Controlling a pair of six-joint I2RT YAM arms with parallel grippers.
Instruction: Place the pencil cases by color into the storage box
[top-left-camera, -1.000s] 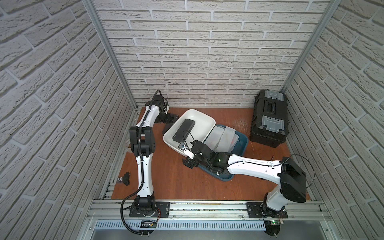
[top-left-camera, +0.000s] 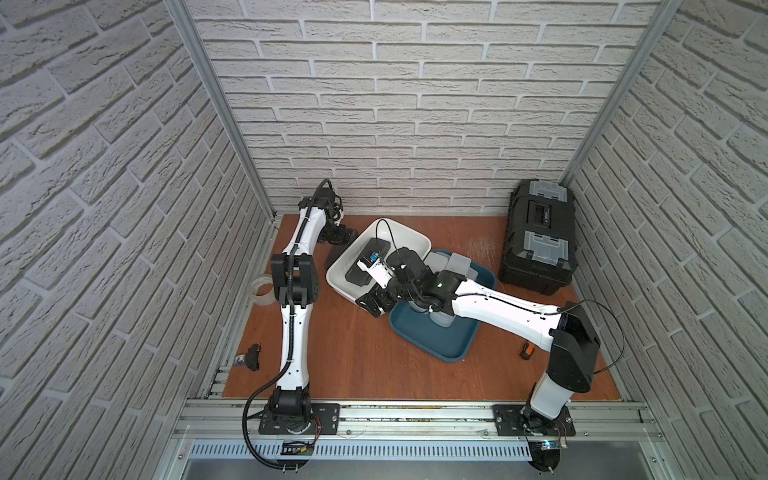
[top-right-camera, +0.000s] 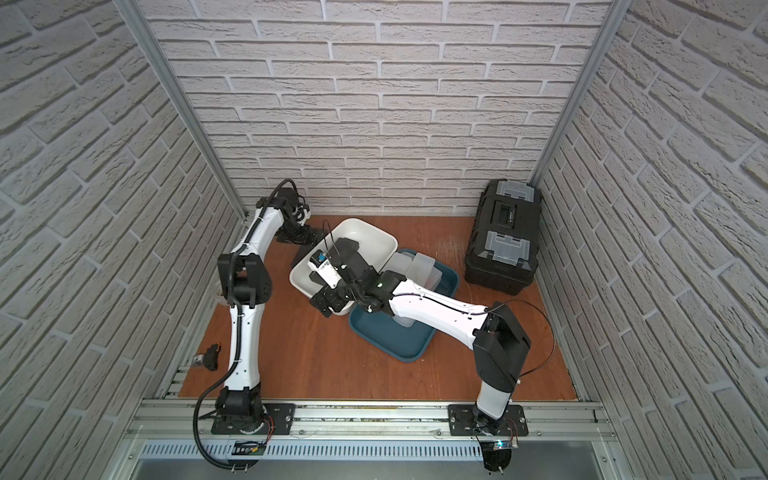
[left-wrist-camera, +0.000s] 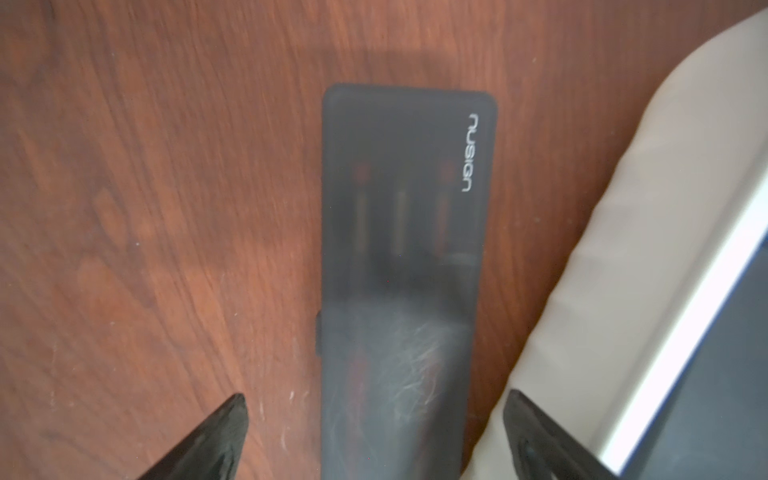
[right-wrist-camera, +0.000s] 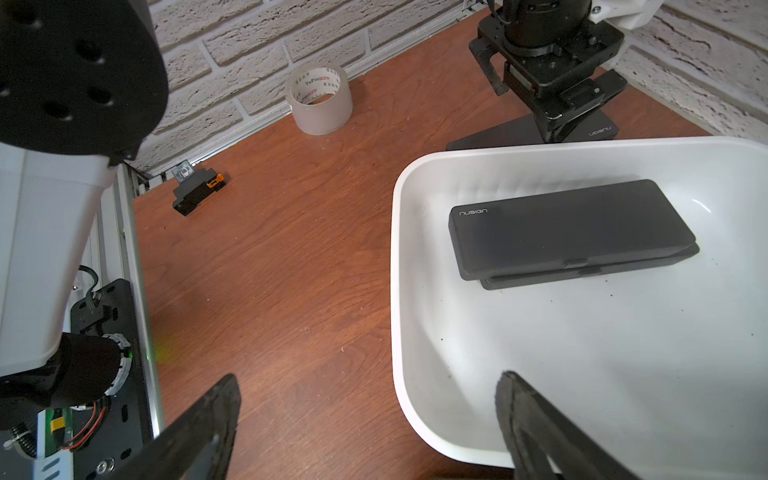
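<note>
A black pencil case (left-wrist-camera: 396, 288) lies on the wood table outside the white box (right-wrist-camera: 417, 176), along its left side. My open left gripper hangs over it, a finger on either side in its wrist view. A second black pencil case (right-wrist-camera: 560, 224) lies inside the white box. My right gripper stands open over the box's front edge, nothing between its fingers. Right of it is a blue box (top-left-camera: 432, 344) with translucent pale cases (top-left-camera: 456, 268) in it, partly hidden by my right arm.
A black toolbox (top-left-camera: 537, 236) stands at the back right. A tape roll (right-wrist-camera: 318, 116) and a small black item (right-wrist-camera: 196, 192) lie at the left edge. The table's front left holds the small black item.
My right arm has moved back and up in the top left view, higher over the white box. My left gripper has shifted slightly rightward over the outside case.
</note>
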